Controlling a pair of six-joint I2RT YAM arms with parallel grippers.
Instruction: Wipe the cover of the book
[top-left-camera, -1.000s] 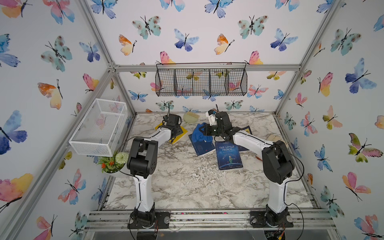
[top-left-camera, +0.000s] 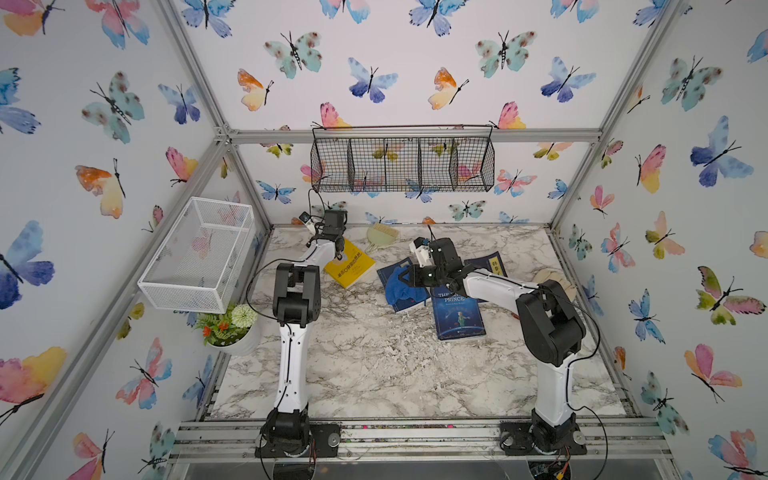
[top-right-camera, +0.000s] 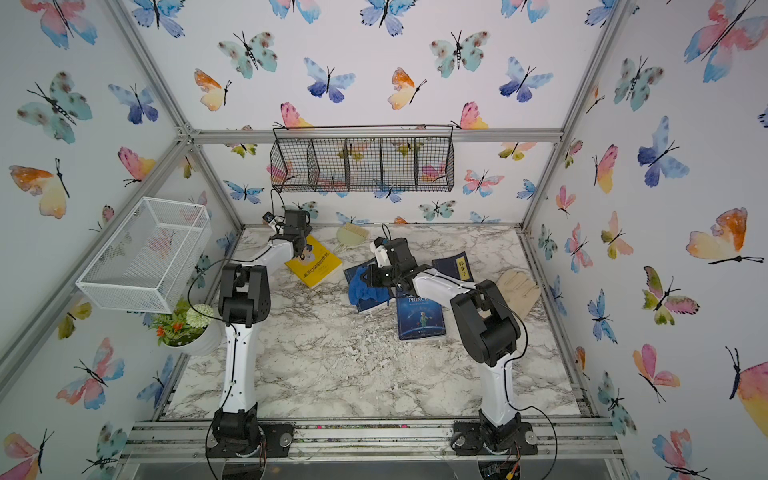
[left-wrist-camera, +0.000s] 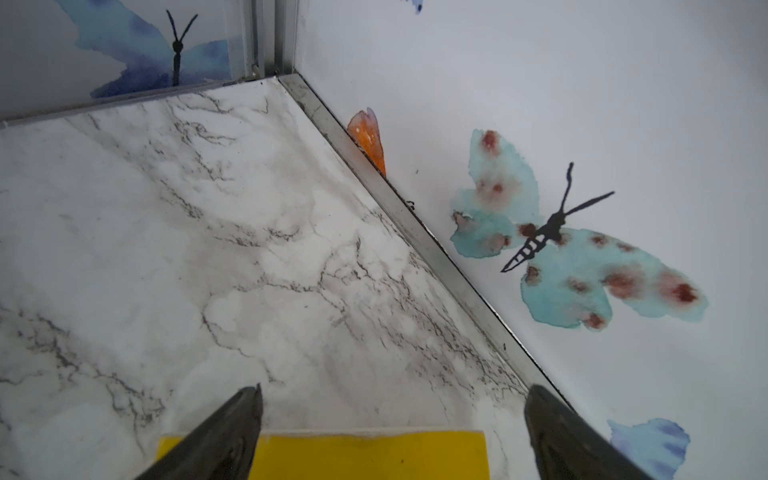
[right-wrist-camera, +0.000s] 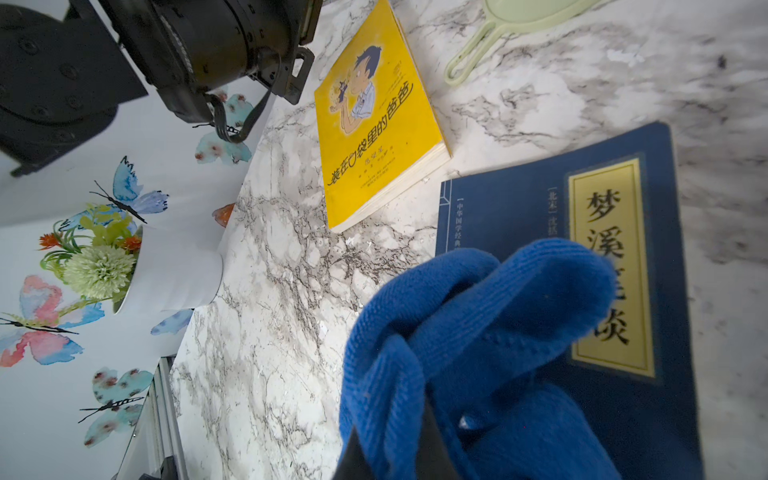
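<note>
A blue knitted cloth (right-wrist-camera: 480, 320) lies bunched over the lower left of the dark blue book with a gold title strip (right-wrist-camera: 640, 172). My right gripper is shut on that cloth; its fingers (right-wrist-camera: 436, 452) are mostly covered by it. Part of the title strip is hidden under a fold. At the back left, my left gripper (top-left-camera: 339, 249) hangs by the yellow book (top-left-camera: 350, 270). In the left wrist view its fingers (left-wrist-camera: 232, 432) stand wide apart, with the yellow cover showing below and between them, apparently not gripped.
The Little Prince book (top-left-camera: 458, 318) lies just right of the cloth, under the right arm. Another dark blue book (top-right-camera: 454, 265) is behind that arm. A pale green hand mirror (top-left-camera: 382, 234) lies at the back. The front of the table is clear.
The cloth and right gripper have slid toward the front of the blue book. My left gripper has moved back and left, uncovering more of the yellow book.
</note>
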